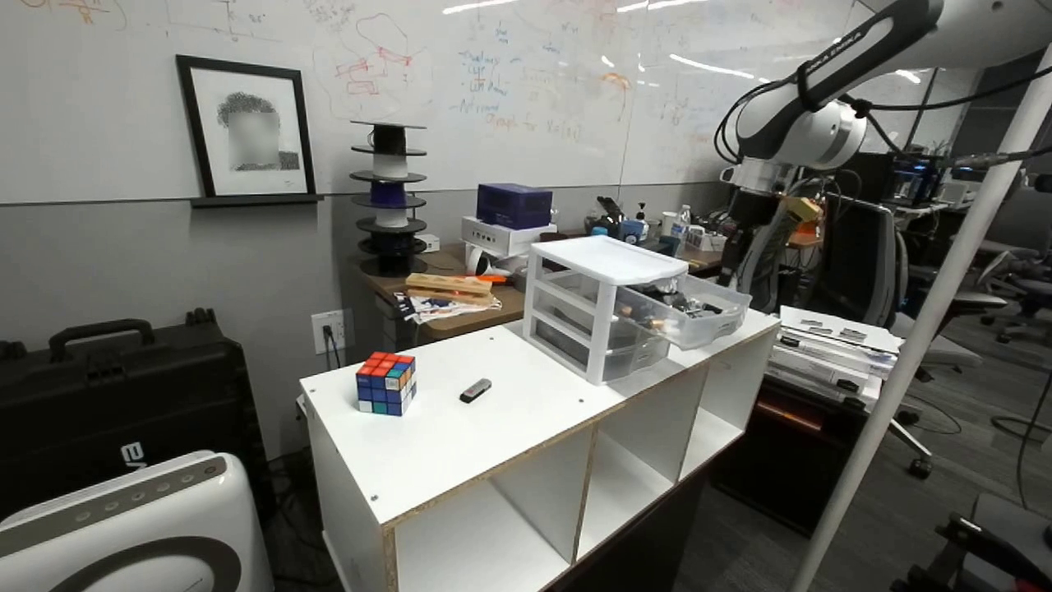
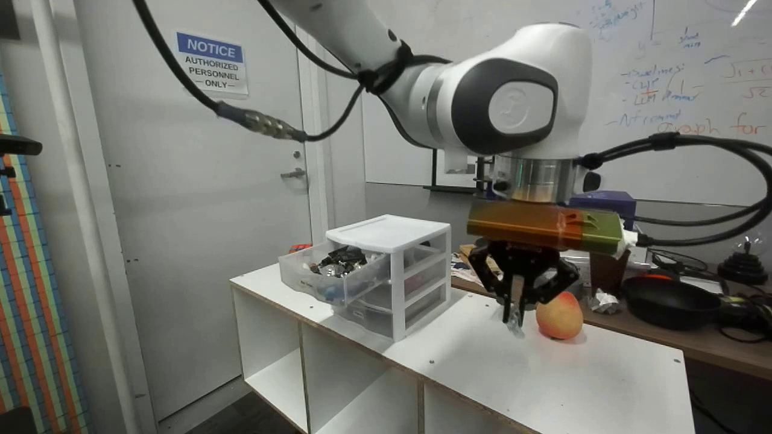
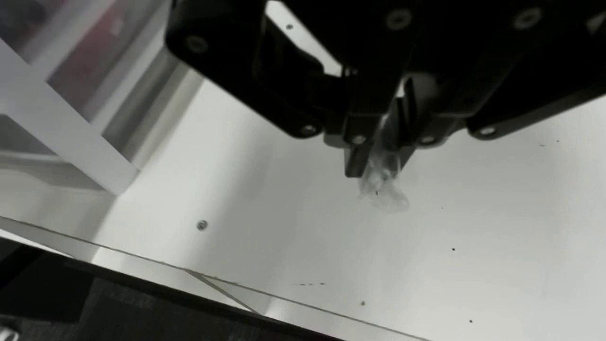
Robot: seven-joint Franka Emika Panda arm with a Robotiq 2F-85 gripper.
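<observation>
My gripper (image 2: 512, 318) points down above the white shelf top, its fingers shut on a small, crumpled piece of clear plastic (image 3: 384, 190). The plastic sticks out below the fingertips and appears clear of the surface; its upper part is hidden between the fingers. In the second exterior view, a red-yellow peach or apple (image 2: 559, 317) rests on the shelf just right of the gripper. To the left is a white drawer unit (image 2: 398, 289) with its top drawer (image 2: 300, 273) pulled out and filled with dark and metallic odds and ends.
A Rubik's cube (image 1: 385, 383) and a small dark remote-like object (image 1: 475, 390) lie on the white shelf (image 1: 463, 444) in the first exterior view. A black pan (image 2: 669, 300) sits on the desk behind. Bare surface lies below the gripper.
</observation>
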